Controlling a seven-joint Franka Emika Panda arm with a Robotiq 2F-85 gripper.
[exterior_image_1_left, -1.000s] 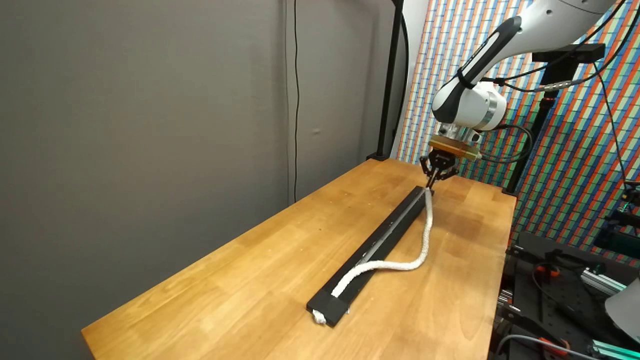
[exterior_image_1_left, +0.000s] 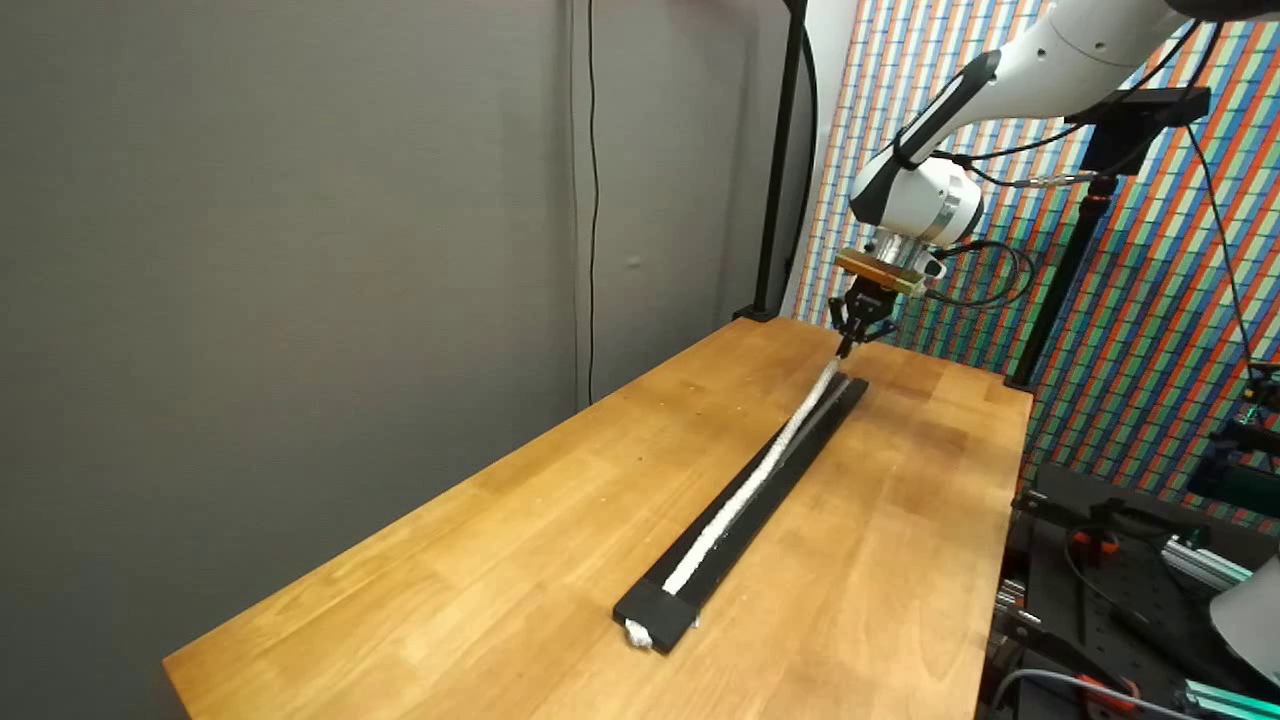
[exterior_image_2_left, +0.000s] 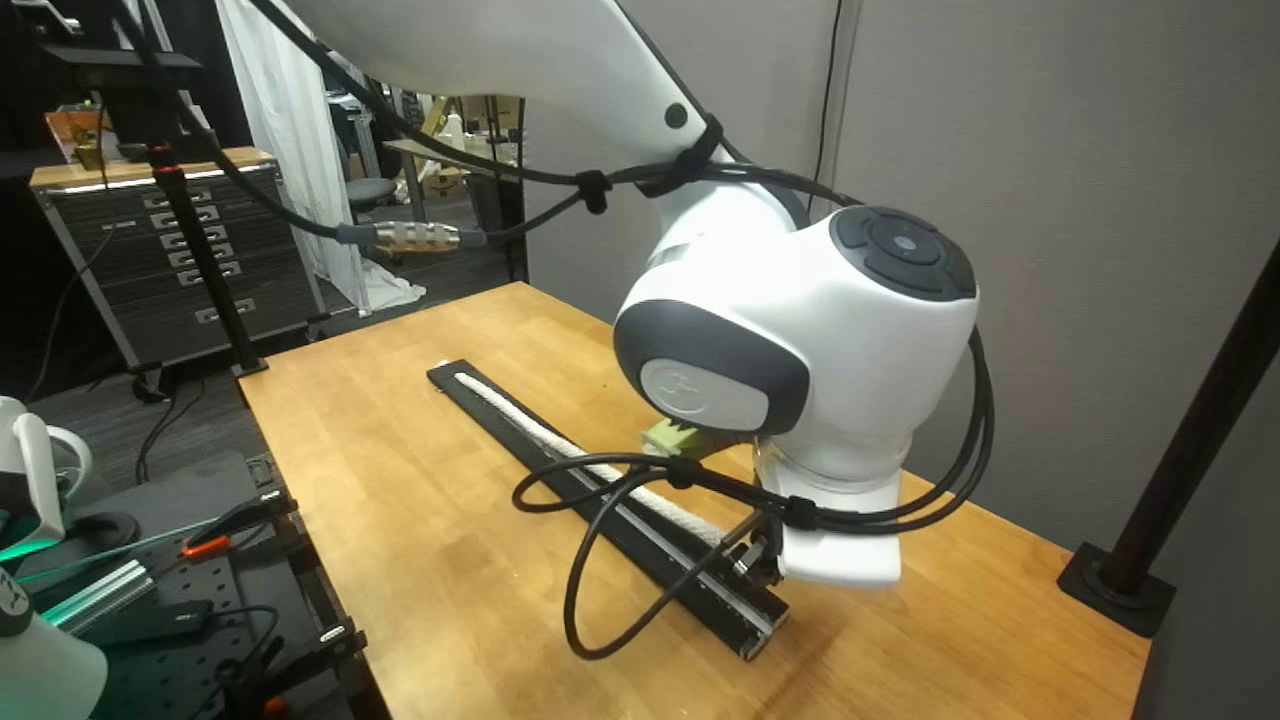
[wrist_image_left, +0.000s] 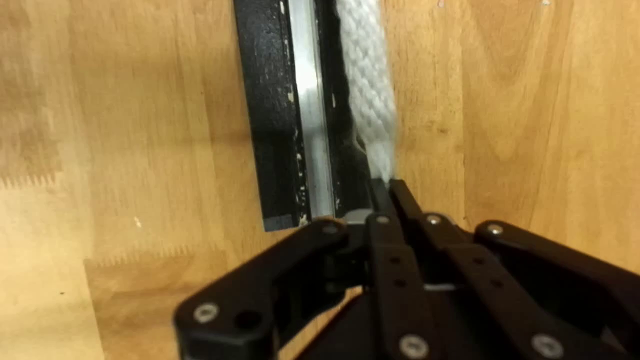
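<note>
A white braided rope (exterior_image_1_left: 756, 479) runs nearly straight along a long black board (exterior_image_1_left: 768, 524). The board's near end in exterior view 1 covers the rope, and a short frayed tip pokes out beyond it. At the opposite end my gripper is shut on the rope's end, lifting it just off the board. The wrist view shows the rope over the board's right edge, to the right of the metal strip (wrist_image_left: 313, 114) in its middle. In exterior view 2 the arm hides the fingers, while the rope (exterior_image_2_left: 528, 424) slants along the board (exterior_image_2_left: 672, 559).
Bare wooden tabletop (exterior_image_1_left: 504, 540) surrounds the board on both sides. Black posts stand at the table's far corners, one of them the left post (exterior_image_1_left: 782, 168). A dark bench with tools (exterior_image_1_left: 1128, 588) lies beside the table. Cables loop from the wrist (exterior_image_2_left: 576, 498).
The rope, earlier bowed out over the table to the right of the board, now lies drawn nearly straight along it. My gripper, holding its end, has moved slightly left and away from the fixed end.
</note>
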